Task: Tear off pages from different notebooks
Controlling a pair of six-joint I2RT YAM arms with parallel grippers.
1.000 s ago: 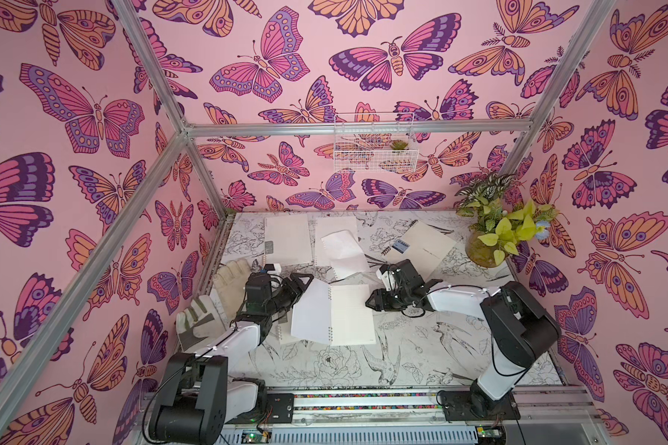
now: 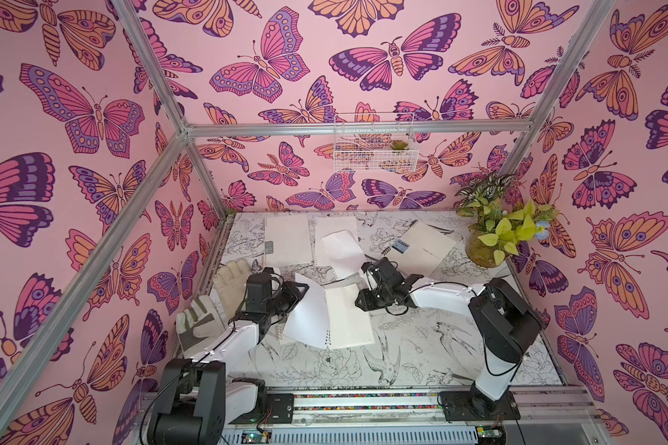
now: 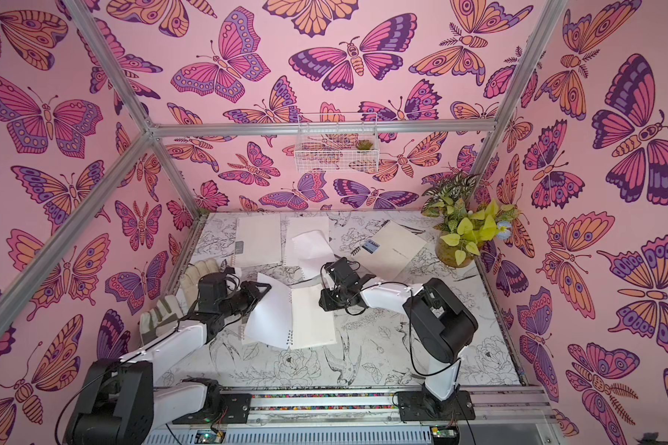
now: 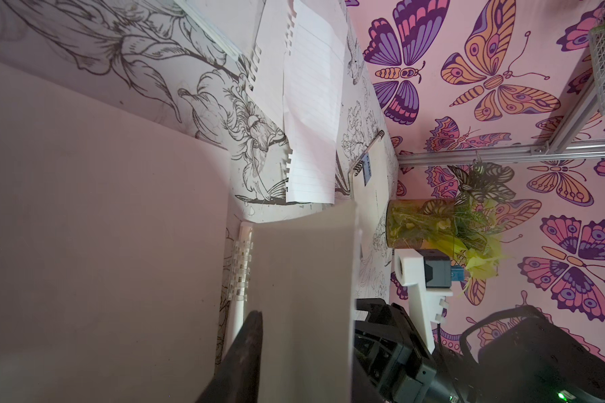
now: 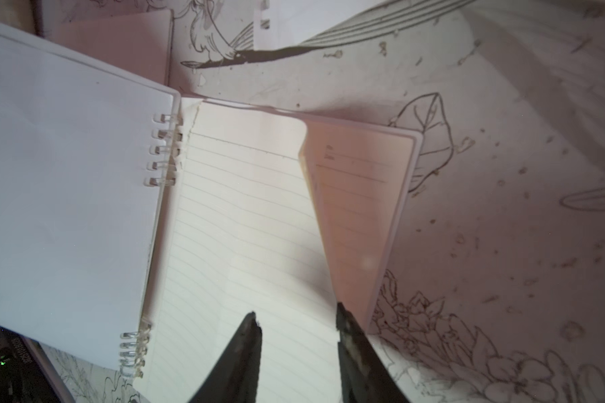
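An open spiral notebook (image 2: 351, 319) lies at the middle of the table. Its left white leaf (image 2: 306, 315) is raised, and my left gripper (image 2: 302, 287) is shut on the leaf's upper left corner. In the left wrist view this leaf (image 4: 306, 275) stands between the fingers. At the right side, my right gripper is shut on the lined page (image 5: 248, 194), which shows between its fingertips. That page's right edge has bent away, baring the pinkish sheet (image 5: 356, 194) beneath. The spiral rings (image 5: 164, 149) sit between both leaves.
Behind lie a pale notebook (image 2: 289, 241), a loose torn sheet (image 2: 343, 254) over another notebook, and a third notebook (image 2: 425, 248). Gloves (image 2: 200, 320) are at the left and a potted plant (image 2: 490, 248) at the back right. The front right table is clear.
My right gripper has shifted left onto the notebook's right page. The raised left leaf has tilted and bowed more, while the left arm has barely moved.
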